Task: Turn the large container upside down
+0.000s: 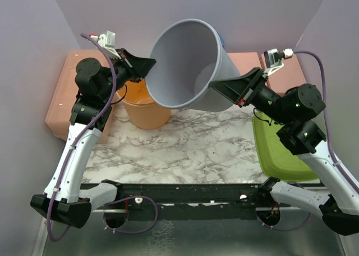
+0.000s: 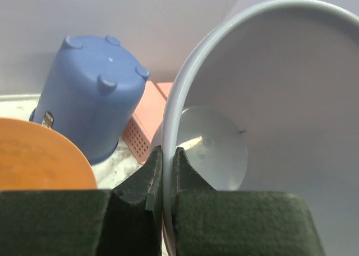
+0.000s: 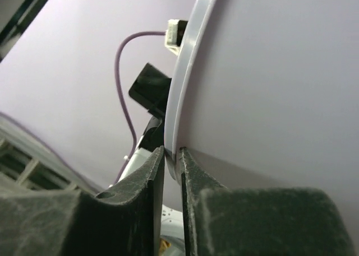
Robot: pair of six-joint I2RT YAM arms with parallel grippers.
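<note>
The large grey container [image 1: 188,54] is held tilted on its side in the air, its mouth toward the top camera and its bottom behind. My left gripper [image 1: 147,65] is shut on its rim at the left side; in the left wrist view that rim [image 2: 178,116] runs between the fingertips. My right gripper [image 1: 221,91] is at the lower right of the rim, its two fingers close on either side of the rim [image 3: 185,60], part open.
An orange container [image 1: 147,116] stands below the grey one. A blue bucket [image 2: 90,99] sits upside down behind it. Pink baskets [image 1: 87,71] line the sides, and a green lid [image 1: 277,149] lies at right. The marble worktop's middle is clear.
</note>
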